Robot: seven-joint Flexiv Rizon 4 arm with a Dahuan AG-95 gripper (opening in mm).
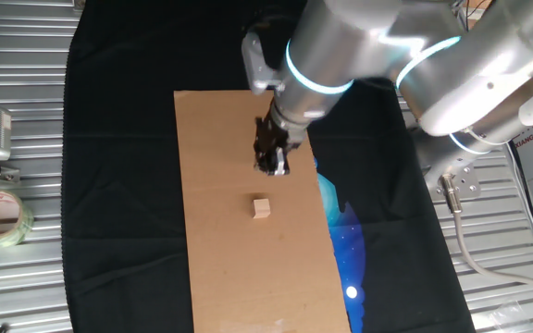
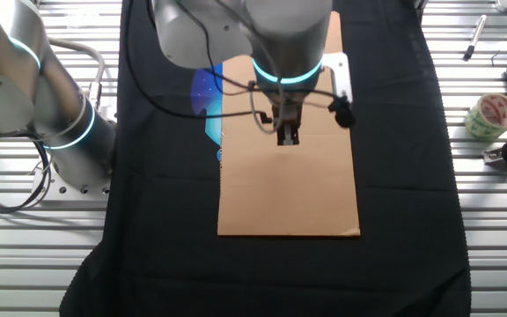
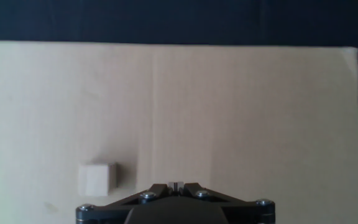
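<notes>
A small pale wooden block (image 1: 261, 208) rests on the brown cardboard sheet (image 1: 229, 268). It appears at lower left in the wrist view, where the block (image 3: 97, 180) lies left of my gripper, clear of the fingers. The two fingertips meet, so the gripper is shut, with nothing visible between them. From exterior view 1, my gripper (image 1: 273, 170) hangs above the cardboard, just up-image of the block. In exterior view 2 the gripper (image 2: 288, 141) is over the cardboard and the block cannot be seen, apparently hidden behind the arm.
Black cloth (image 1: 123, 203) surrounds the cardboard. A blue patterned piece (image 1: 348, 254) shows along its right edge in exterior view 1. A tape roll (image 1: 1, 218) lies on the slatted metal table at the left. Much of the cardboard is bare.
</notes>
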